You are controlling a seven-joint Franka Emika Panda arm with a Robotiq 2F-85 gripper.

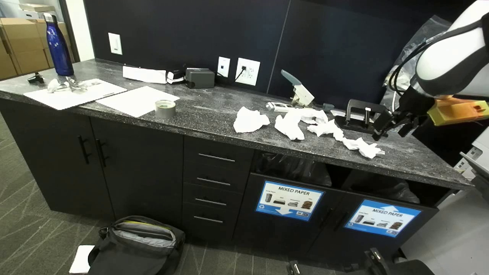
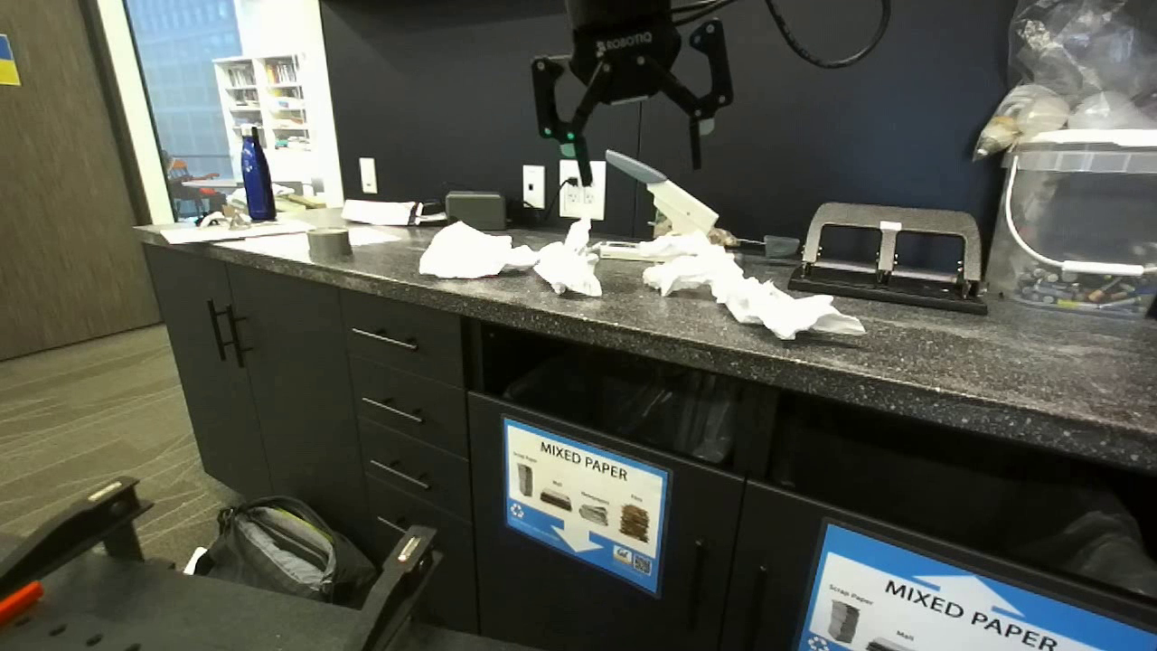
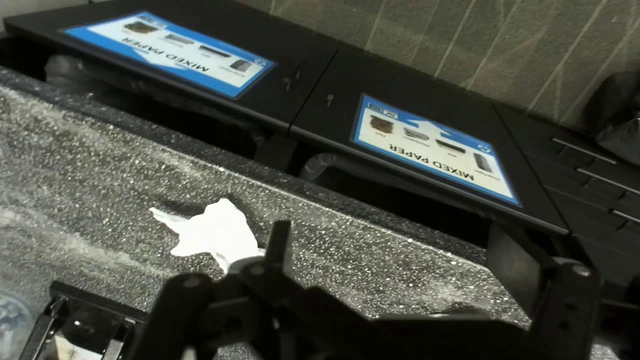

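Observation:
Several crumpled white papers lie along the dark speckled counter. In exterior view 1 one piece [image 1: 250, 120] is at the left of the group, and a twisted strip [image 1: 365, 148] reaches toward the front edge on the right. The same strip's end [image 2: 783, 309] shows in exterior view 2. Above the counter my gripper [image 2: 642, 168] hangs open, fingers spread wide with nothing between them. From the wrist, one crumpled paper [image 3: 216, 233] appears beyond the left finger [image 3: 277, 246], partly hidden by it. The gripper is clear of every paper.
A black hole punch [image 2: 891, 255], a heavy-duty stapler with raised handle [image 2: 681, 201] and a lidded clear bucket [image 2: 1074, 217] stand along the back. Further left are a tape roll [image 1: 165, 109], paper sheets [image 1: 137, 99] and a blue bottle [image 1: 58, 48]. Open bin slots run below the counter edge.

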